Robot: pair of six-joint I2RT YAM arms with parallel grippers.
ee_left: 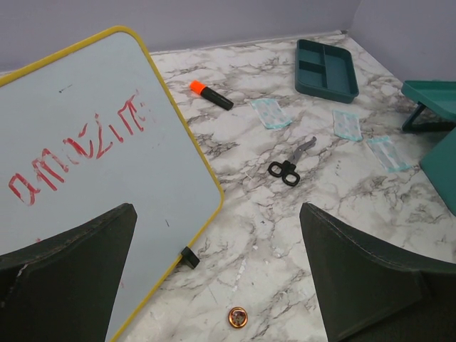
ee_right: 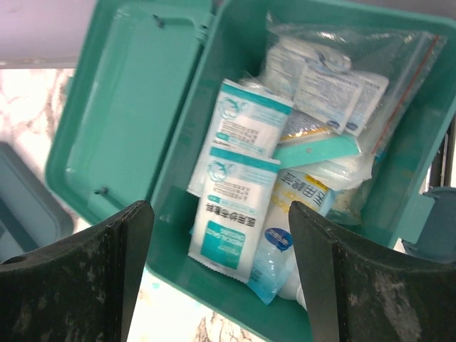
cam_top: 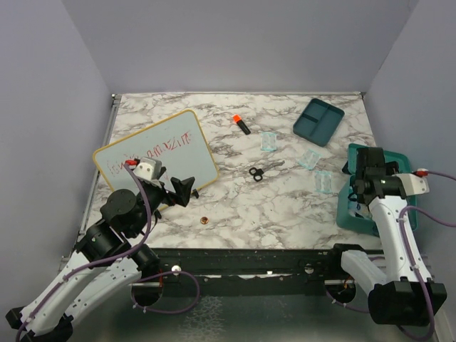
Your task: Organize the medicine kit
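My right gripper is over the green medicine box at the table's right, its fingers apart with nothing held between them. Inside the box are white-and-teal packets and a clear bag of packs. The box's lid tray sits beside it. My left gripper stands open and empty above the left side of the table. Three pale blue packets lie mid-right on the marble surface.
A dark teal divided tray is at the back right. Black scissors, a black-and-orange marker and a small round item lie loose. A whiteboard covers the left side. The front middle is clear except for the small round item.
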